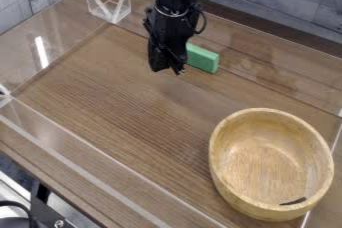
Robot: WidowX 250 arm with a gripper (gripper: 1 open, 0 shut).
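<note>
The black robot gripper (168, 58) hangs over the upper middle of the wooden table, just left of a green block (201, 58). Its fingertips are small and dark; they look close together, with nothing visible between them. Whether it touches the block cannot be told from this view.
A large beige bowl (269, 120) with a small dark item inside sits at the lower right. White wire-like pieces stand at the top left and left edge of the table (120, 122). The middle and lower left of the tabletop are clear.
</note>
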